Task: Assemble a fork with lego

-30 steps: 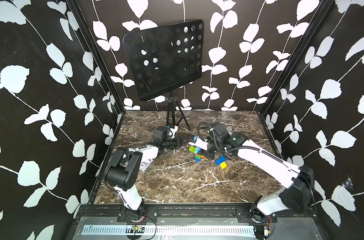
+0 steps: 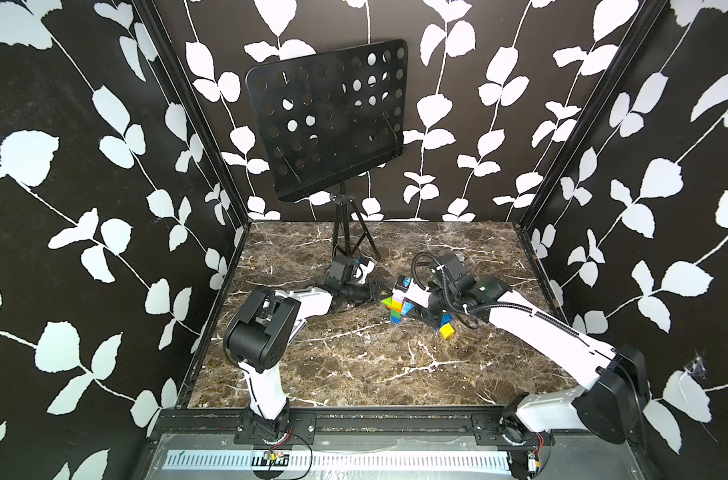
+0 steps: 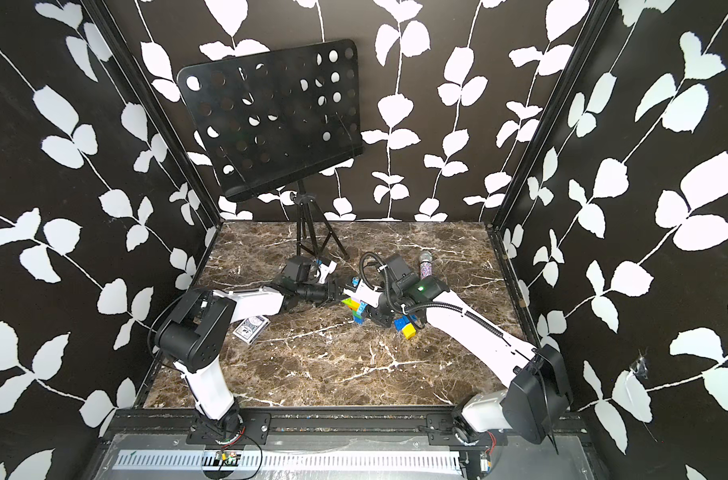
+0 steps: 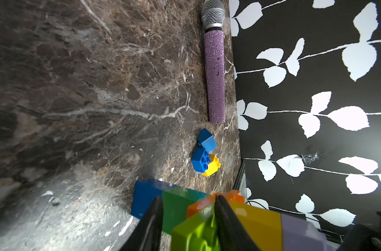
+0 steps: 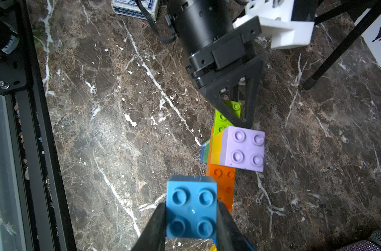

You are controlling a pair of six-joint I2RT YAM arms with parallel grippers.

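A built lego piece joins a blue brick (image 4: 146, 198), a green brick (image 4: 177, 205), a long orange brick (image 5: 223, 188), a lime brick (image 5: 221, 121), a yellow brick (image 4: 257, 221) and a lavender brick (image 5: 244, 149). My left gripper is part open, its two fingers standing on either side of the lime end. Whether the pads touch the lime brick is unclear. A light blue brick (image 5: 191, 207) is clamped by my right gripper, shut on it, studs toward the camera. In the right wrist view it overlaps the orange brick's near end; contact cannot be judged.
Loose blue bricks (image 4: 200, 159) and a yellow one (image 4: 212, 164) lie right of the build. A purple microphone (image 4: 215, 75) rests farther back. A card box (image 3: 251, 329) sits at left, and a music stand (image 2: 332, 120) behind. The front middle is bare.
My left gripper has moved right to the lime end. The right arm has shifted right and nearer, now covering part of the loose blue bricks. The lavender brick beside it has come into view.
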